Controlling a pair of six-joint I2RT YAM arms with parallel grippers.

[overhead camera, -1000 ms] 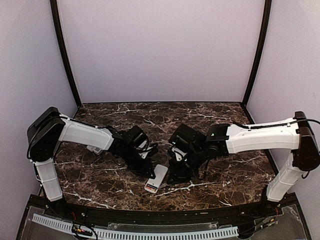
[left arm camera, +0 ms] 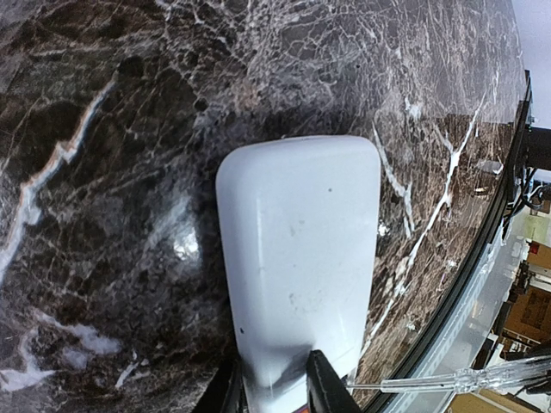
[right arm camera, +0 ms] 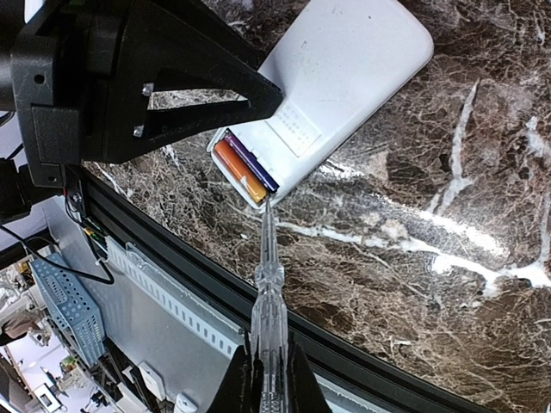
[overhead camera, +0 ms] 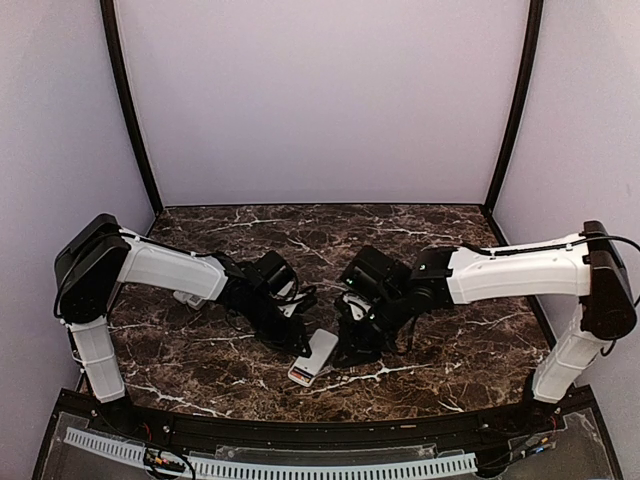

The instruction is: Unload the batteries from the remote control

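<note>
The white remote control (overhead camera: 322,346) lies back up on the dark marble table, its battery bay open at the near end. Inside the bay sit an orange battery (right arm camera: 238,168) and a dark purple battery (right arm camera: 250,160) side by side. My left gripper is shut on the remote control near the bay, with black fingers (left arm camera: 324,384) at its body. A clear, thin pointed tool (right arm camera: 269,284) is held in my right gripper, which is shut on its handle. Its tip meets the bay's end, at the batteries' ends.
A pale object (overhead camera: 188,298) lies at the left of the table, partly behind the left arm. The table's front edge (overhead camera: 330,428) runs close in front of the remote. Much of the marble behind the arms is clear.
The right gripper has shifted slightly left, with its tool still near the bay. The remote's near end has moved barely, if at all. The left arm looks still.
</note>
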